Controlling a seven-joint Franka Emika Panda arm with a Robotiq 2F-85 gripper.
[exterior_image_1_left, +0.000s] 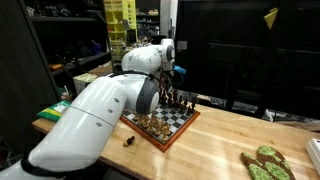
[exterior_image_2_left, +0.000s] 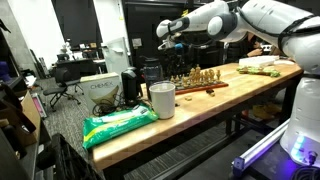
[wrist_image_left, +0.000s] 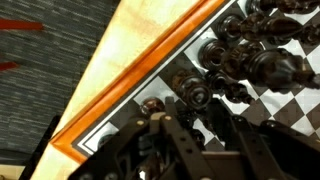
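Note:
A chessboard lies on the wooden table, with light pieces on its near side and dark pieces on the far side. In the wrist view my gripper is low over the board's edge rows, its black fingers close together. They are shut on a dark chess piece, whose round top shows at the fingertips; its lower part is hidden. Other dark pieces crowd close by, a tall one among them. My arm hides the gripper in exterior view 1.
A small dark object lies on the table beside the board. Green-patterned items are at the right front. In exterior view 2 a white container and a green bag stand near the table's end. The table's right middle is clear.

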